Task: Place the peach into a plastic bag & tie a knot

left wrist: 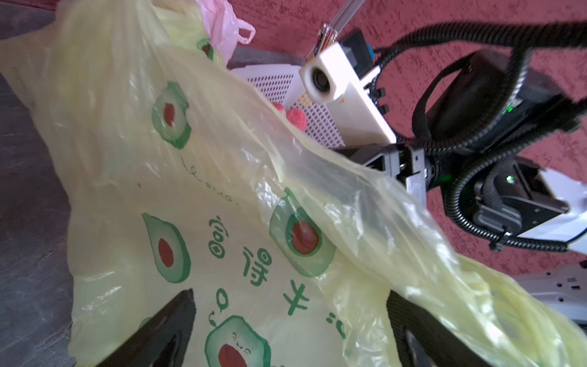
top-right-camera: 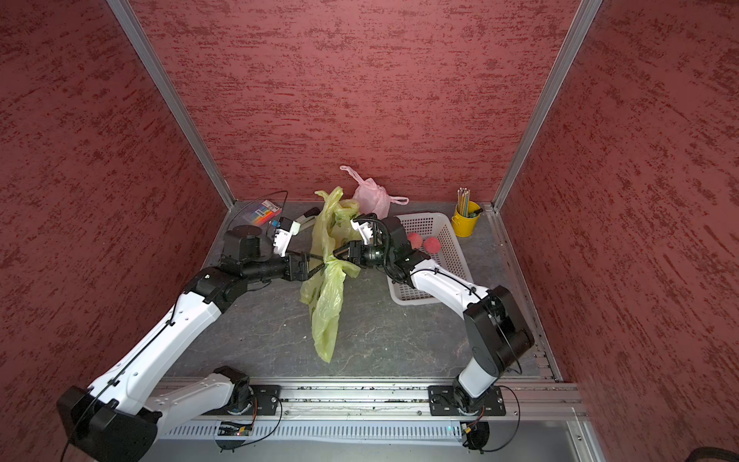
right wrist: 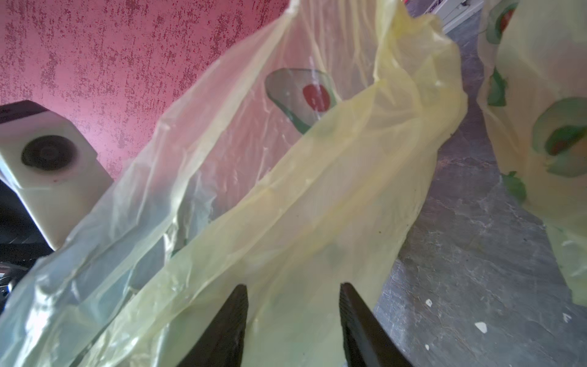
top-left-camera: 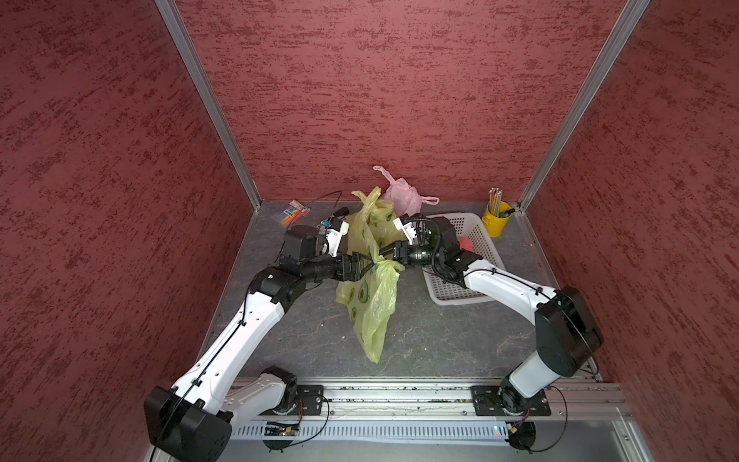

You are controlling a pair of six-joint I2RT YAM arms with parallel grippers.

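A yellow plastic bag [top-left-camera: 375, 308] with avocado prints hangs upright between my grippers at the table's middle, bunched at mid-height. My left gripper [top-left-camera: 366, 266] is against its left side, fingers open, with the bag's printed film in front of them [left wrist: 287, 330]. My right gripper is at the bag's right side, fingers part open, loose film before and behind them. Peach-like pink balls [top-right-camera: 431, 245] lie in the white basket at the right. Whether a peach is inside the bag cannot be seen.
The white perforated basket [top-right-camera: 427, 292] stands right of the bag. A pink bag [top-right-camera: 373, 196], a yellow cup of utensils [top-right-camera: 464, 225] and a colourful pack [top-left-camera: 294, 213] are at the back. The front table [top-left-camera: 431, 338] is clear.
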